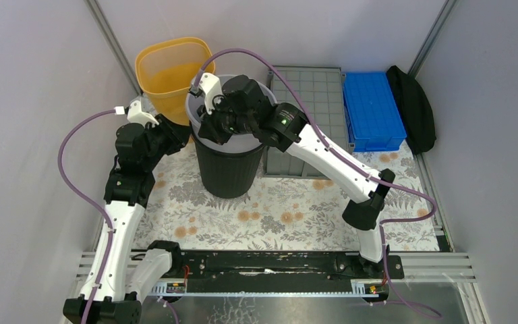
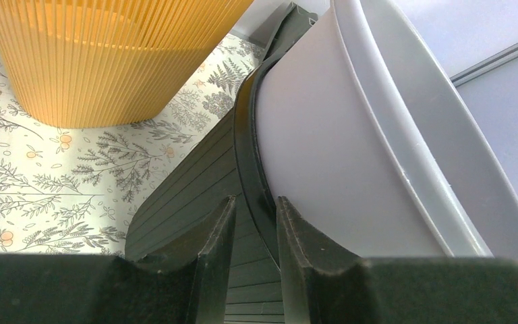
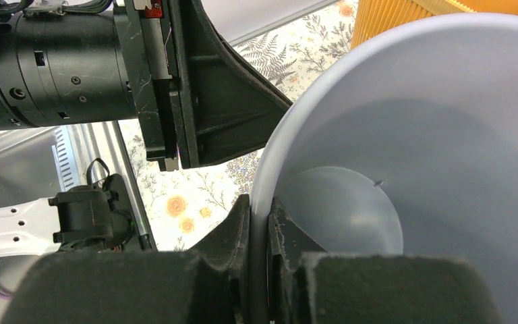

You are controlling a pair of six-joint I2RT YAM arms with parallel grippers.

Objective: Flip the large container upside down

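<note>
A tall dark ribbed container [image 1: 228, 172] stands upright, with a translucent white container [image 1: 247, 142] nested in it and rising above its rim. At the left side my left gripper is shut on the dark container's rim [image 2: 249, 148], which passes between its fingertips. My right gripper is shut on the white container's rim [image 3: 280, 145], one finger inside and one outside. From above, the right arm covers much of the white container's opening. In the right wrist view its interior looks empty where visible.
A yellow bin [image 1: 168, 77] stands close behind on the left. To the right are a grey grid-patterned crate [image 1: 307, 101], a blue crate [image 1: 374, 111] and a black cloth [image 1: 411, 108]. The floral surface [image 1: 276, 216] in front is clear.
</note>
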